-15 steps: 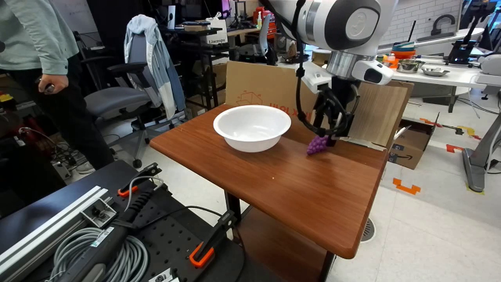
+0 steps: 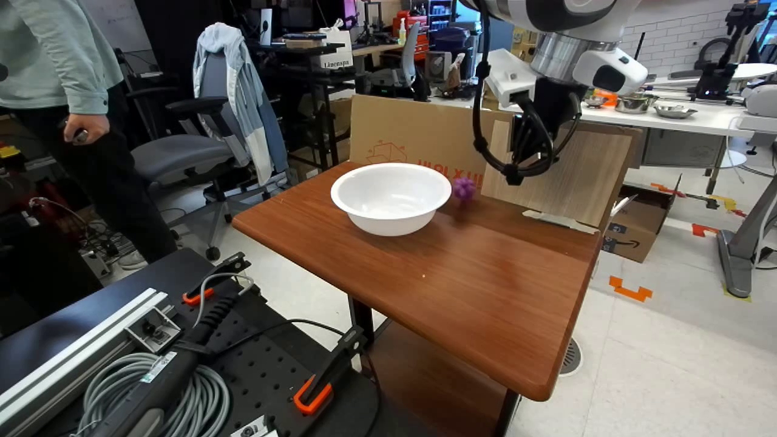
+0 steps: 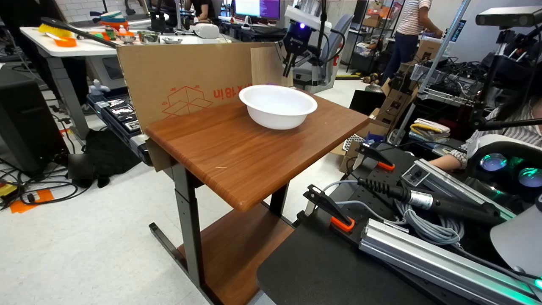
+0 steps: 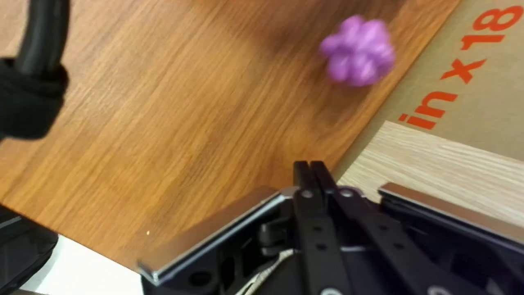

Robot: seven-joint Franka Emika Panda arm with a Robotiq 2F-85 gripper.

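The purple grape cluster [image 4: 358, 51] is loose near the back edge of the table, close to the cardboard, a little blurred in the wrist view. In exterior view 1 the grapes [image 2: 464, 189] are just right of the white bowl [image 2: 391, 190]; in exterior view 2 the bowl [image 3: 278, 104] hides nearly all of them. My gripper hangs above the table, to the right of the grapes in exterior view 1 and apart from them. Its slim black fingers [image 4: 302, 179] are slightly apart, with nothing seen between them.
A cardboard sheet [image 3: 188, 76] and a wood-grain board [image 2: 561, 175] stand along the table's back edge. The front and right of the wooden tabletop [image 2: 466, 291] are clear. A cable loop [image 2: 477, 109] hangs beside the gripper.
My gripper has risen and shifted slightly right, off the grapes it was at before. The grapes have moved back and left, nearer the bowl. The bowl is where it was.
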